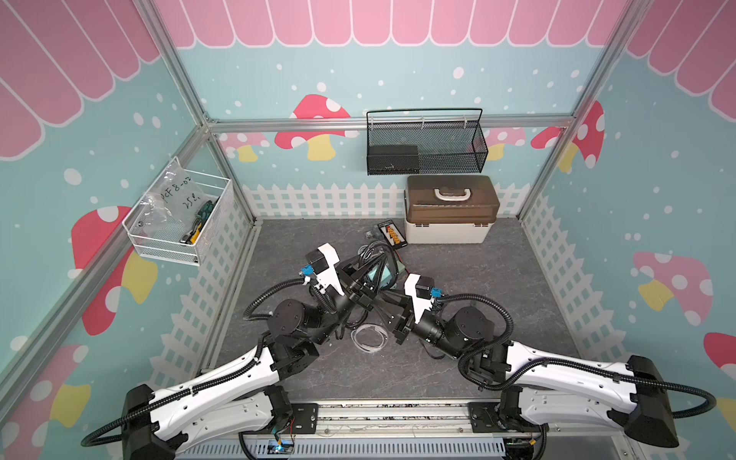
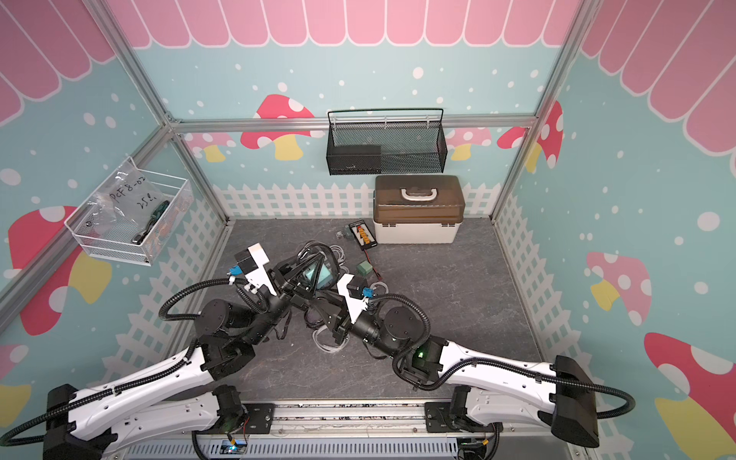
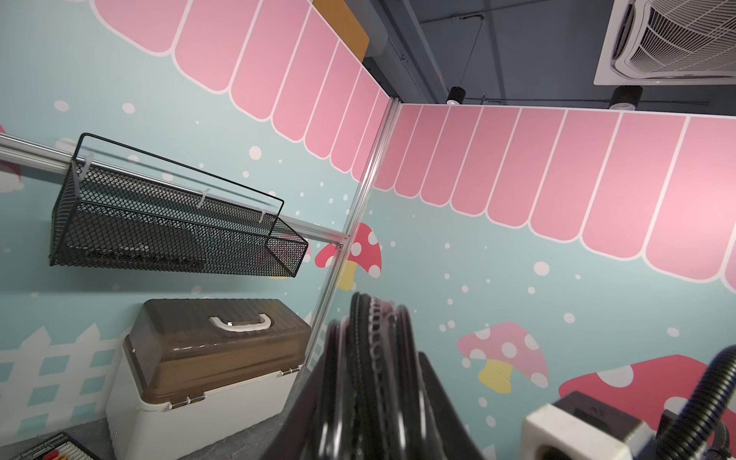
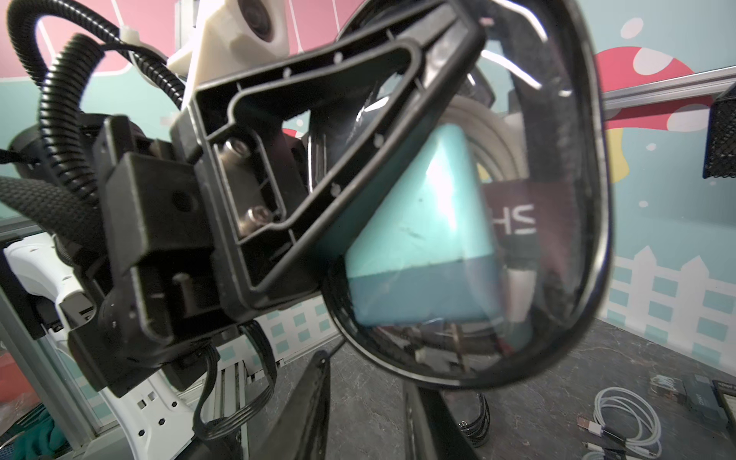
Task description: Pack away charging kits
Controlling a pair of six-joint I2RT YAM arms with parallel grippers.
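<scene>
My left gripper (image 1: 369,277) is raised over the middle of the table, shut on a clear pouch with a dark rim, holding a teal charger block; in the left wrist view the pouch stands as a blurred dark shape. My right gripper is just below and beside it, fingers apart, with nothing clearly between them. Coiled white cables (image 1: 369,338) lie on the table below; more cables (image 4: 625,421) and dark coils are partly hidden by the arms.
A brown-lidded toolbox (image 1: 450,207) stands at the back, beside a small boxed item (image 1: 391,234). A black mesh basket (image 1: 452,149) and a white wire basket (image 1: 176,214) hang on the walls. The right side of the table is clear.
</scene>
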